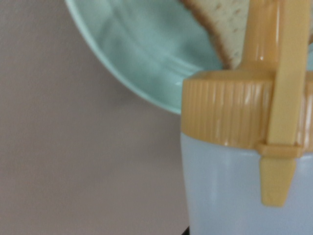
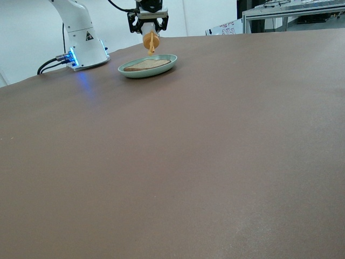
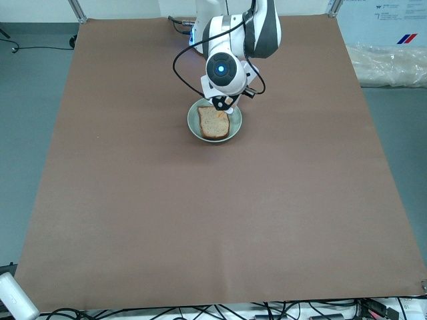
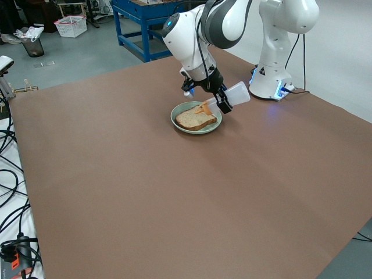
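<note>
A slice of bread [image 3: 213,123] [image 4: 195,119] lies on a pale green plate [image 3: 194,125] [image 2: 130,74] [image 1: 122,58]. My gripper [image 4: 224,100] is shut on a squeeze bottle [image 4: 235,93] [image 1: 244,191] with a white body and an orange cap [image 2: 151,41] [image 1: 225,110]. The bottle is tilted, its orange nozzle [image 2: 151,52] pointing down over the bread. In the wrist view the bottle hides much of the bread and my fingers. Whether the nozzle touches the bread I cannot tell.
The brown tabletop [image 3: 220,213] is otherwise clear. The arm's white base [image 2: 86,51] stands behind the plate, with cables beside it. More cables lie along an edge beyond the table [image 4: 17,256].
</note>
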